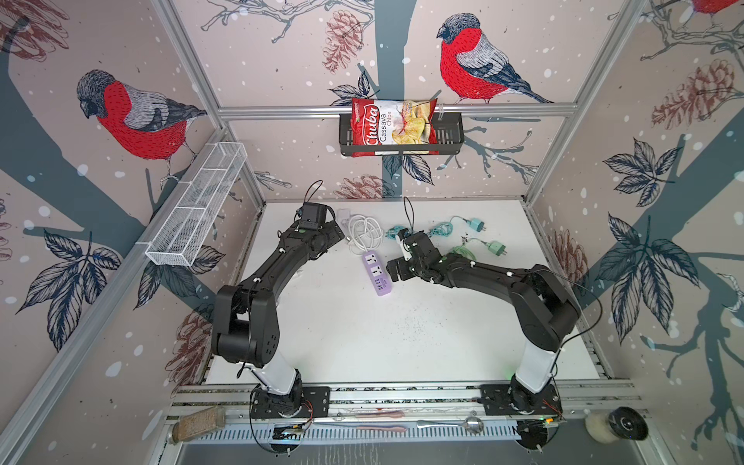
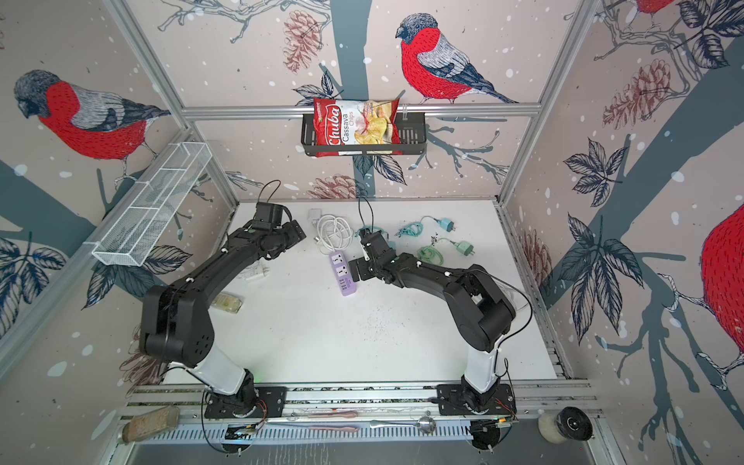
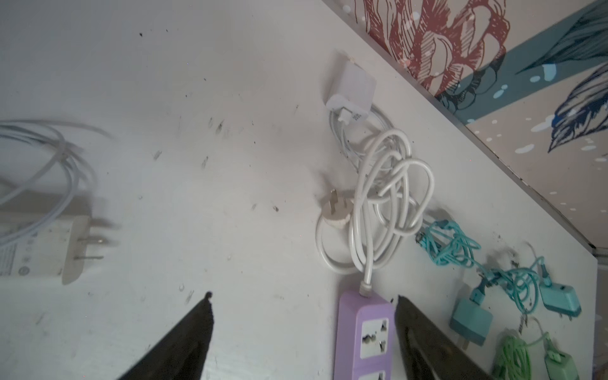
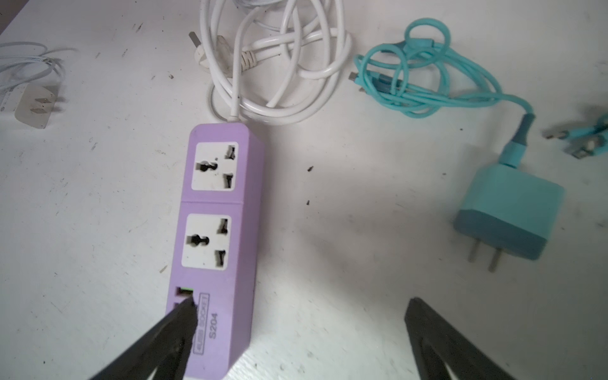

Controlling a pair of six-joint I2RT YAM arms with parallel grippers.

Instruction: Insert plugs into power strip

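Observation:
A purple power strip (image 4: 247,190) lies near the middle of the table; both white socket faces (image 4: 205,240) show empty in the right wrist view. My right gripper (image 1: 393,269) is open just right of the strip, above the table, with nothing between its fingers. My left gripper (image 1: 335,232) hangs open and empty to the strip's upper left. A teal plug (image 4: 509,209) lies right of the strip, its two prongs pointing towards my right gripper. At the left, a white plug (image 3: 44,247) lies with its prongs showing in the left wrist view.
Behind the strip is its coiled white cord (image 3: 392,202), with a white adapter (image 3: 353,88) beyond. More teal and green chargers (image 1: 496,248) lie at the back right. The table's front half (image 1: 403,341) is clear but for a small jar at the left. A wire shelf (image 1: 193,205) hangs on the left wall.

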